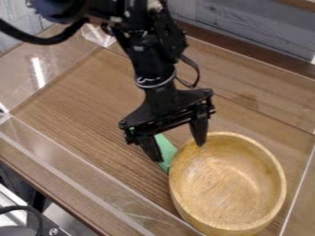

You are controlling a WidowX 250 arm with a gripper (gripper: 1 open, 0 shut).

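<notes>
My gripper (pixel 175 138) is open, its two black fingers pointing down over a green block (pixel 165 159) that lies on the wooden surface beside a tan bowl (pixel 227 203). One finger hangs just above the block, the other near the bowl's upper rim. The gripper hides part of the block.
The wooden surface (pixel 74 120) is clear to the left, with clear plastic edges along the left side. A small translucent object (pixel 99 35) stands at the back left. A pale wall runs along the back.
</notes>
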